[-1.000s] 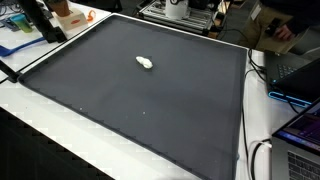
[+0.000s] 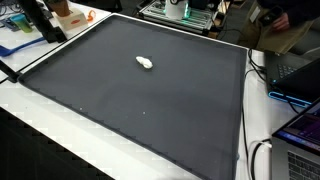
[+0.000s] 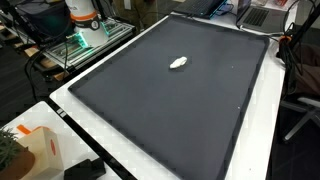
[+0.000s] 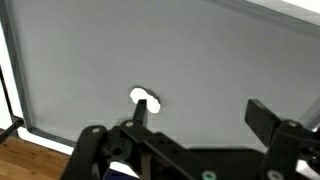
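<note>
A small white, lumpy object (image 2: 144,62) lies alone on the dark grey board; I cannot tell what it is. In exterior view 2 the same white object (image 3: 178,62) sits toward the far part of the board. Seen from the wrist, my gripper is open, its black fingers wide apart with nothing between them. The white object (image 4: 145,99) shows just beyond the left fingertip, apart from it and well below. Neither exterior view shows the gripper's fingers clearly.
Apart from that object the grey board (image 2: 150,110) is bare. A laptop (image 2: 300,155) is beside it on the right in exterior view 1. Boxes and bottles crowd the far left corner there. A brown pot with a plant (image 3: 12,155) stands at the near left in exterior view 2.
The white object has not moved. At the top edge of exterior view 1, a greenish part beside the white robot part has come into sight.
</note>
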